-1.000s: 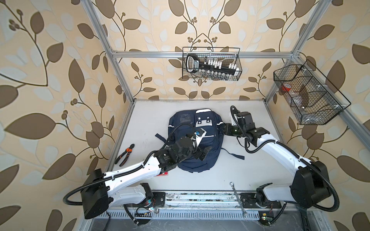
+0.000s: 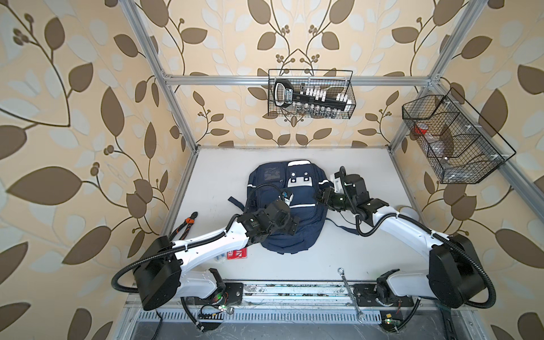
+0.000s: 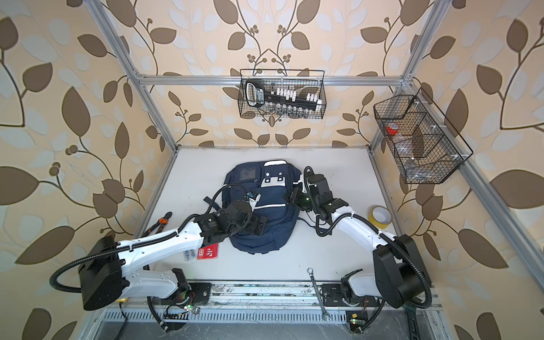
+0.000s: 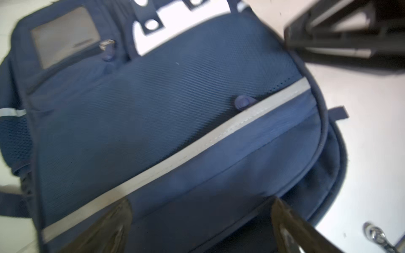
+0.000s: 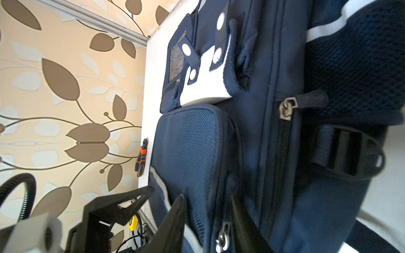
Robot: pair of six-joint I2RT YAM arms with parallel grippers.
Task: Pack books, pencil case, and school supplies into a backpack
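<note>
A dark blue backpack [image 2: 291, 226] lies flat on the table, its front pocket and white band facing up. Over its lower middle hovers my left gripper, open, with only backpack fabric showing beyond its spread fingers [image 4: 105, 227]. My right gripper is at the right side of the backpack, by the edge of the front pocket. Its fingers [image 5: 173, 223] stand part open close to a metal zipper pull [image 5: 223, 236]; whether they touch it cannot be told. No books or pencil case show.
Orange-handled pliers [image 2: 184, 227] lie at the left. A red packet [image 3: 208, 251] lies near the front, a yellow tape roll [image 3: 379, 216] at the right. A wrench [image 3: 317, 294] rests on the front rail. The table behind the backpack is clear.
My left gripper has drawn back leftward over the backpack, uncovering more of the red packet. The right gripper has moved left and slightly down, closer over the backpack's right edge. The backpack stays put.
</note>
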